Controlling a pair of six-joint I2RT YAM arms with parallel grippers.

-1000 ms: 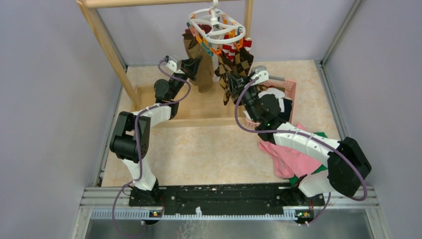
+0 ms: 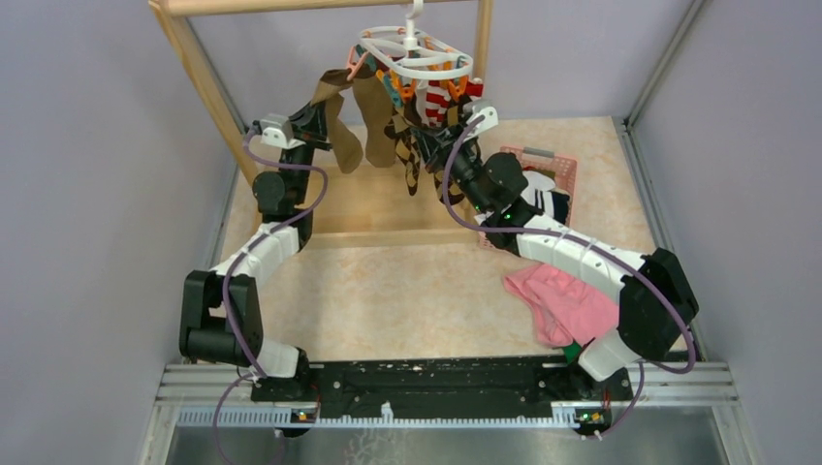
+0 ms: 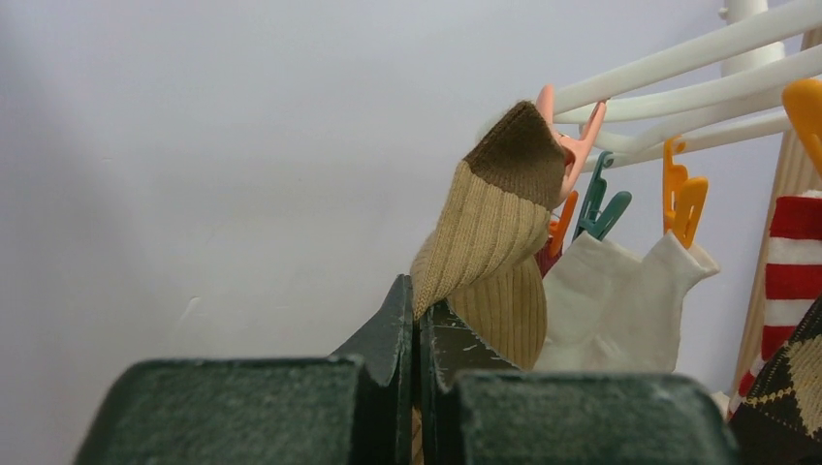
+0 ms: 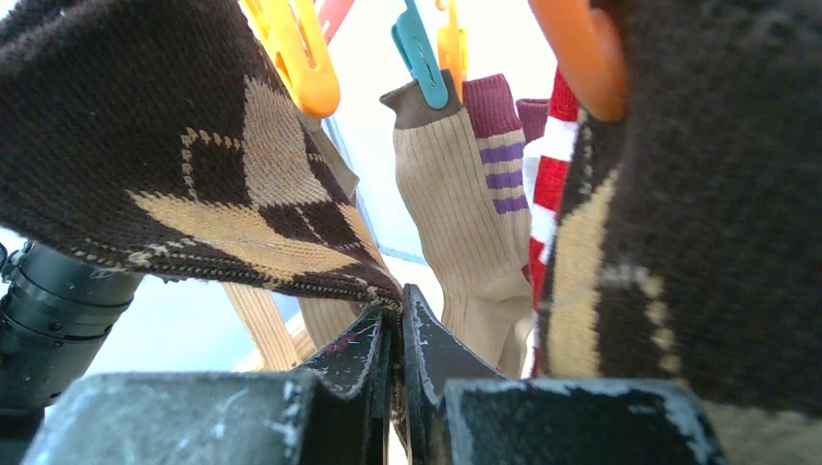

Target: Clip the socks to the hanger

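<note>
The white hanger hangs from above with several coloured clips. In the left wrist view, a pink clip grips the dark cuff of a brown ribbed sock. My left gripper is shut on that sock's edge, and the sock slants up from the fingers to the clip. My right gripper is shut on the edge of a dark argyle sock, which is pulled sideways below an orange clip. Close on the right, another argyle sock hangs from an orange clip.
White socks, a red-striped sock and a tan sock hang nearby. A pink basket stands at right behind my right arm, with a pink cloth in front. The wooden frame rises at left; the middle tabletop is clear.
Both grippers have moved left, the left one farther, drawing the brown sock leftward and away from its neighbour. The argyle socks have also shifted left, and the hanger has swung slightly left.
</note>
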